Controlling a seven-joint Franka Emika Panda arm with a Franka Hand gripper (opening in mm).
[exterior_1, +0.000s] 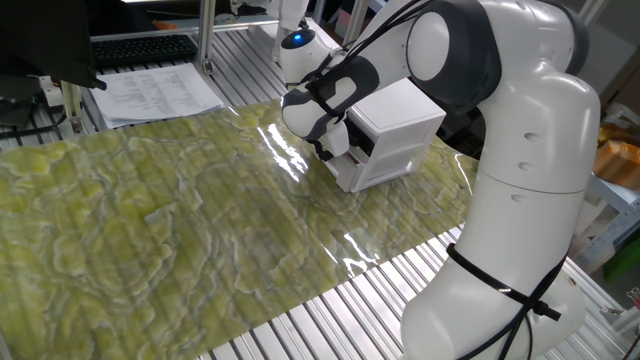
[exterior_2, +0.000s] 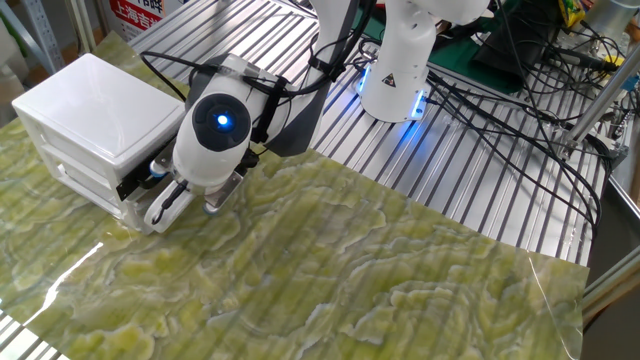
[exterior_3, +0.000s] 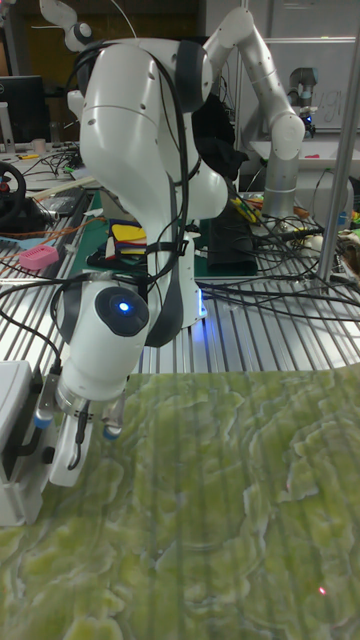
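Observation:
A white drawer cabinet (exterior_2: 105, 110) stands on the green marbled sheet (exterior_1: 150, 230), at the left edge in exterior view 3. My gripper (exterior_1: 325, 152) is down low at the cabinet's front side, close against it. In exterior view 2 the wrist (exterior_2: 212, 140) tilts over the cabinet's front corner and covers part of the drawer fronts. A low white part of the front (exterior_1: 347, 178) sticks out a little beneath the gripper. Dark gaps show higher on that side. The fingertips are small and partly hidden, so their opening, and whether they touch the cabinet, cannot be made out.
The marbled sheet is bare away from the cabinet, with wide free room. Papers (exterior_1: 155, 95) and a keyboard (exterior_1: 145, 50) lie beyond it. Black cables (exterior_2: 520, 150) spread over the slatted metal table near my own arm's base (exterior_2: 392, 90).

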